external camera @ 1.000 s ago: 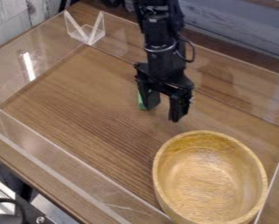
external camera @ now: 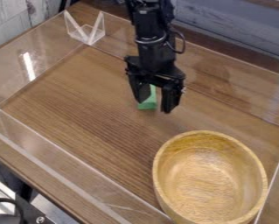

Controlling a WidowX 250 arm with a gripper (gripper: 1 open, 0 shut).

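My black gripper (external camera: 155, 93) reaches down from the top middle of the camera view, low over the wooden table, its fingers open around a small green object (external camera: 148, 103). The object is partly hidden by the gripper, so whether the fingers touch it cannot be told.
A large yellow bowl (external camera: 209, 175) fills the lower right. A clear plastic piece (external camera: 87, 28) stands at the back left, near the wall. The left and middle of the wooden table (external camera: 77, 114) are mostly clear.
My gripper has shifted a little to the left, coming more squarely over the green object.
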